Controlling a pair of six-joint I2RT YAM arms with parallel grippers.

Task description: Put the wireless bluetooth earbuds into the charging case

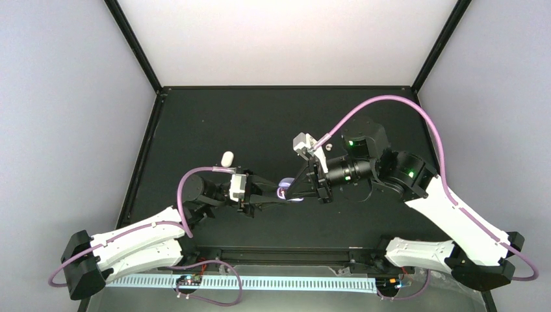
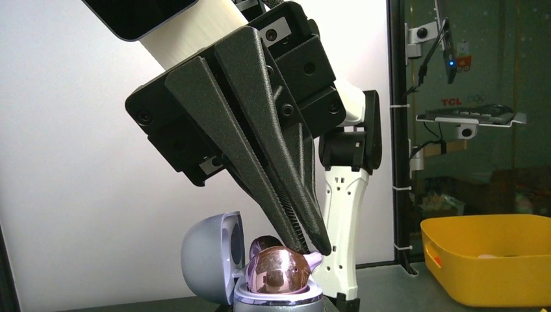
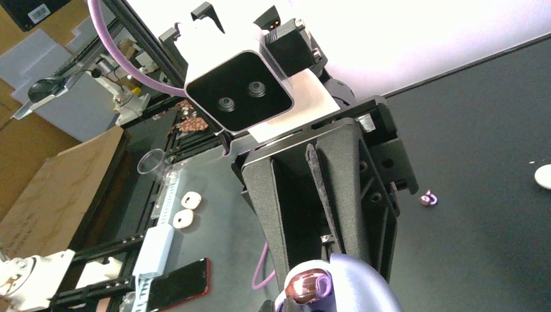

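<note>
The lilac charging case [image 1: 286, 189] is held upright, lid [image 2: 209, 253] open, by my left gripper [image 1: 276, 198], shut on it. A shiny pink-copper earbud sits at the case opening, also seen in the right wrist view [image 3: 303, 286]. My right gripper is shut, its fingertips angled down against or just beside that earbud's upper side; nothing clearly shows between them. A second earbud [image 3: 427, 199] lies loose on the dark table, also small in the top view [image 1: 329, 147].
A white oval object [image 1: 227, 158] lies behind the left gripper. The back of the table [image 1: 260, 110] is clear. In the wrist views, items outside the work area include a yellow bin [image 2: 487, 279] and a phone [image 3: 179, 283].
</note>
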